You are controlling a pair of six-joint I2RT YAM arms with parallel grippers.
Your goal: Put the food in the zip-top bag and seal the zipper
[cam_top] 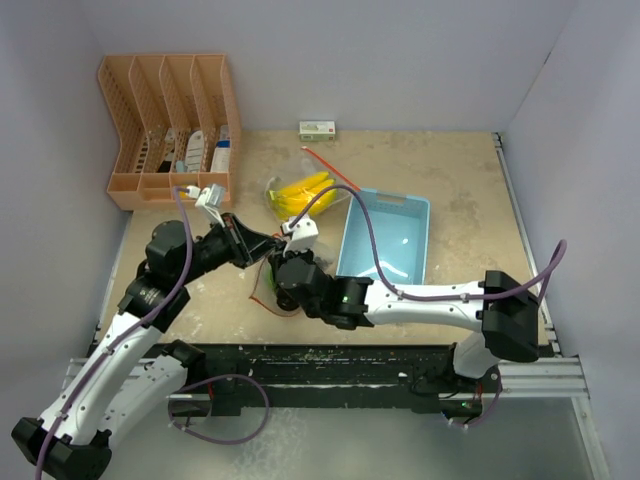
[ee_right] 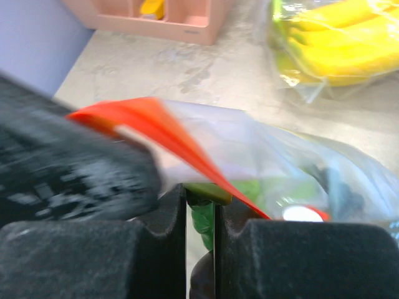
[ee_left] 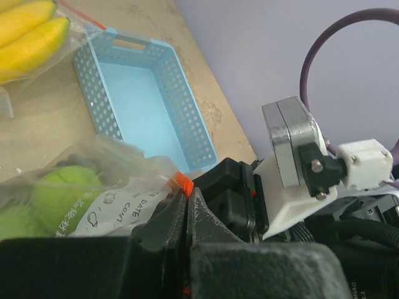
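Note:
A clear zip-top bag [ee_left: 143,177] with an orange zip edge holds green food [ee_left: 65,193] and stands to the left of the blue basket. My left gripper is shut on the bag's orange rim, pulling it up. Just right of it, my right gripper points down at the bag's mouth. It is shut on the olive-green stem [ee_right: 209,192] of a dark vegetable, which looks like an eggplant [cam_top: 286,300]; most of its body is hidden. Inside the bag, a red-and-white item [ee_right: 304,214] also shows.
A second bag with yellow bananas [cam_top: 305,192] lies behind. The blue basket [cam_top: 427,240] is empty, to the right. A pink organizer [cam_top: 168,190] stands at the back left, a small box [cam_top: 317,130] at the back. Both grippers are very close together.

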